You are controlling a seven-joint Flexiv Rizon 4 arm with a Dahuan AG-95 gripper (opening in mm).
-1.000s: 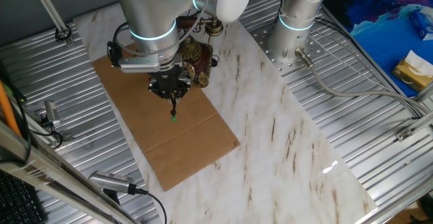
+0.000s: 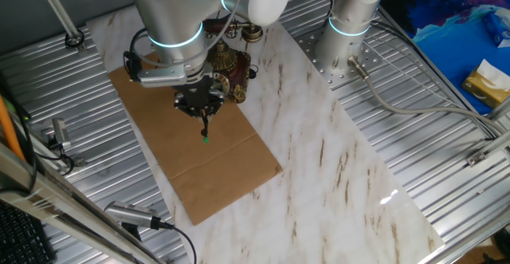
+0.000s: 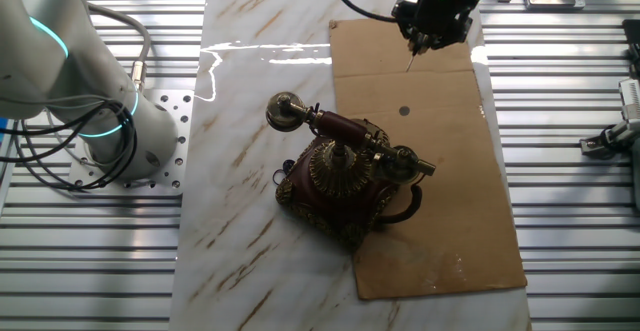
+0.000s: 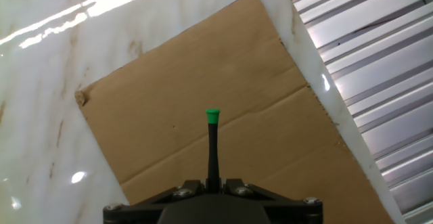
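Note:
My gripper [image 2: 201,104] hangs over the brown cardboard sheet [image 2: 219,164], its fingers shut around the base of a thin black rod [image 4: 213,149]. The rod points away from the gripper and ends in a green tip [image 4: 213,116]. In exterior view 1 that tip appears above the cardboard; whether it touches cannot be told. An ornate dark red and brass telephone [image 3: 340,176] stands partly on the cardboard's edge, handset across its top. The arm partly hides it in exterior view 1, and it is outside the wrist view.
A small dark round spot [image 3: 404,111] shows on the cardboard between gripper and telephone. The marble-patterned board [image 2: 319,160] is bare toward the front right. A silver camera-like device [image 2: 134,214] with a cable sits beside the board. Ribbed metal surrounds it.
The upper part of the arm has shifted very slightly to the left in exterior view 1. Gripper and rod tip stay almost in place; telephone and cardboard have not moved.

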